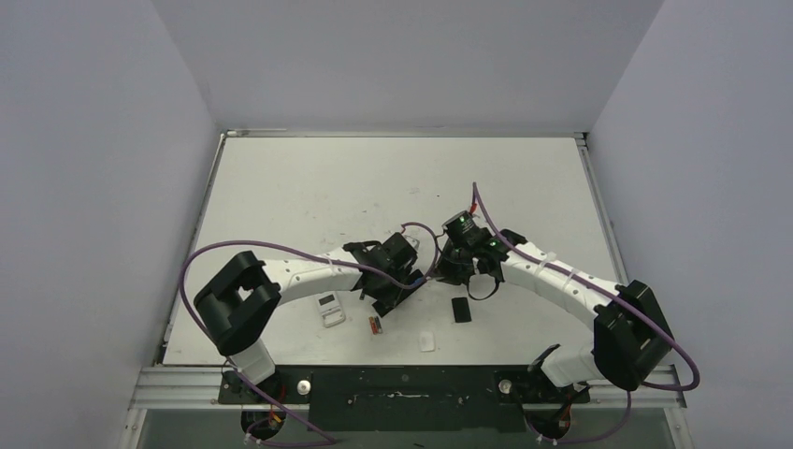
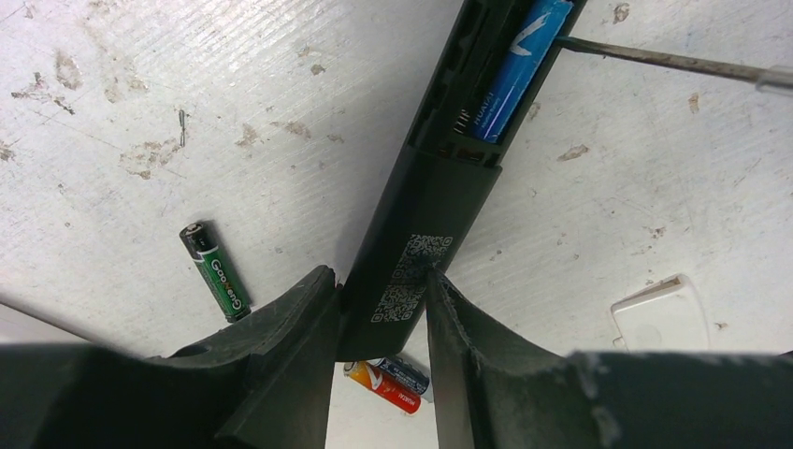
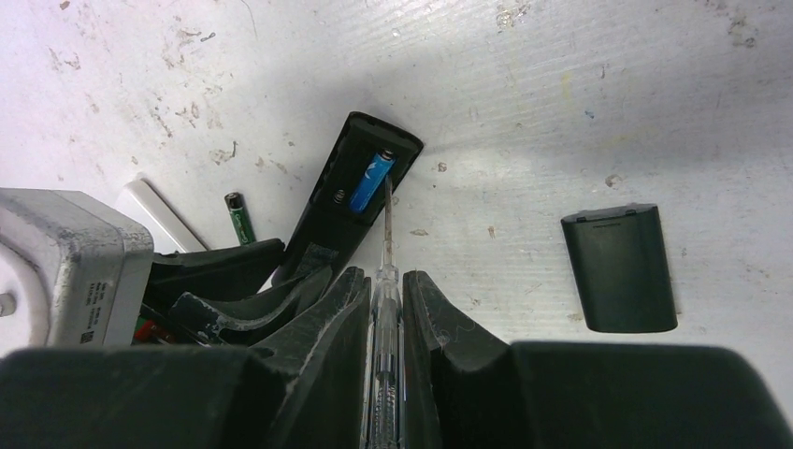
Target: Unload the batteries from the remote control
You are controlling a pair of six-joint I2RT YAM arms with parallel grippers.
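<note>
A black remote control [image 2: 425, 196] lies slanted in the left wrist view, its lower end between the fingers of my left gripper, which is shut on it. One blue battery [image 2: 524, 65] sits in the uncovered compartment; the slot beside it is empty. My right gripper is shut on a thin screwdriver [image 3: 386, 299]. In the right wrist view, the screwdriver tip reaches the compartment's side edge, close to the battery [image 3: 372, 181]. The black battery cover [image 3: 621, 269] lies apart on the table, to the right.
Loose on the table are a green battery [image 2: 216, 269], and an orange one [image 2: 382, 387] with a dark one beside it. A white case [image 1: 331, 309] and a small white piece [image 1: 427, 341] lie nearby. The far table is clear.
</note>
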